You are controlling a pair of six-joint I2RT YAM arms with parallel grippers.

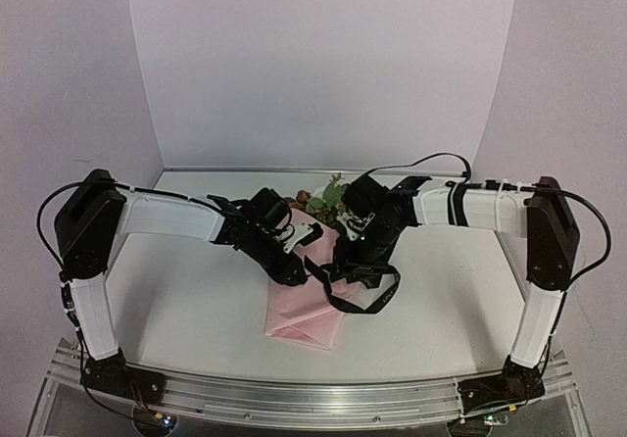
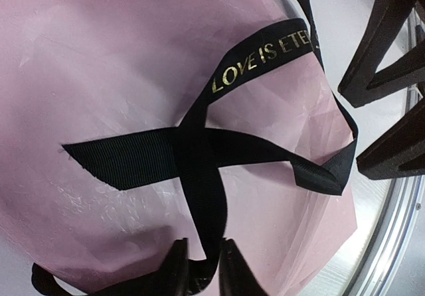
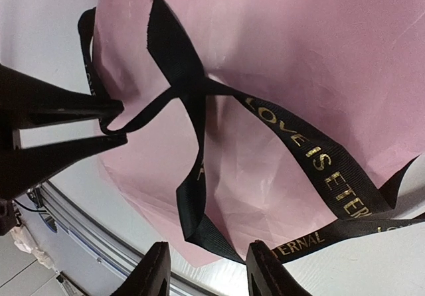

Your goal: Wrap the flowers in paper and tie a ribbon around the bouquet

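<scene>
The bouquet's pink wrap (image 1: pixel 302 308) lies on the table, with roses and green leaves (image 1: pixel 331 192) showing beyond it, partly behind the arms. A black ribbon (image 2: pixel 262 58) with gold letters crosses itself over the wrap in the left wrist view. My left gripper is part open, its fingertips apart, and a stretch of ribbon runs between them. The right wrist view shows that ribbon (image 3: pixel 143 117) leading from the crossing into the left fingers (image 3: pixel 73 110). My right gripper stands wide open over the wrap's edge, ribbon passing by its right-hand finger.
A wide ribbon loop (image 1: pixel 364 308) hangs over the wrap's right side onto the white table (image 1: pixel 441 310). The two grippers are close together over the wrap. Both sides of the table are clear; a metal rail (image 1: pixel 313 398) borders the front.
</scene>
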